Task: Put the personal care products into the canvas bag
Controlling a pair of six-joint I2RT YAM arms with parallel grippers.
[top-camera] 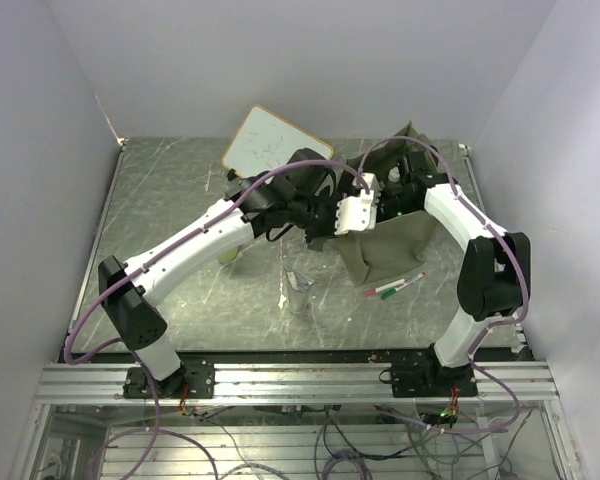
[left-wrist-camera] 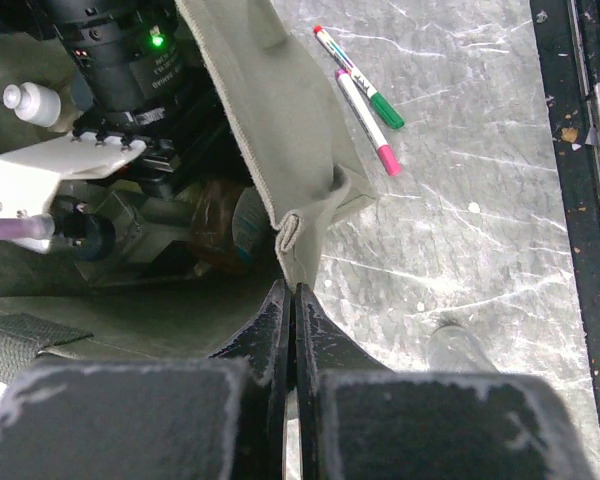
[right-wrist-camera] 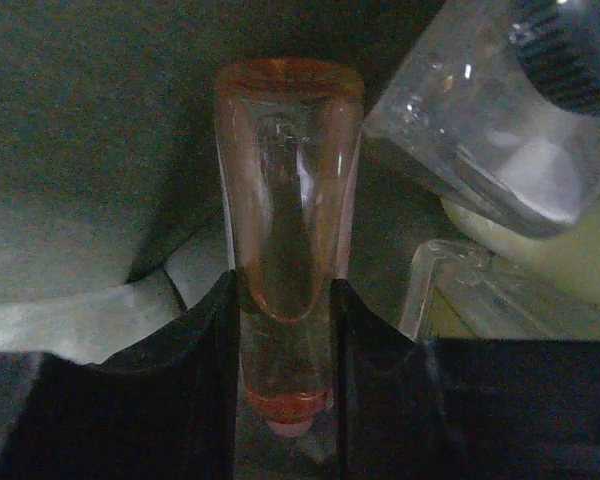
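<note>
My left gripper is shut on the rim of the olive canvas bag (top-camera: 385, 250), holding its wall up. My right arm reaches down into the bag, where my right gripper has its fingers at the sides of an amber-tinted clear bottle (right-wrist-camera: 285, 180); whether they grip it cannot be told. Beside it in the right wrist view are a clear square bottle (right-wrist-camera: 490, 110) and other containers. A white-capped bottle (left-wrist-camera: 35, 102) also shows inside the bag.
Two markers (top-camera: 400, 287) lie before the bag. A clear cup (top-camera: 298, 290) stands front centre, and a whiteboard (top-camera: 270, 140) is at the back. The table's left side is largely clear.
</note>
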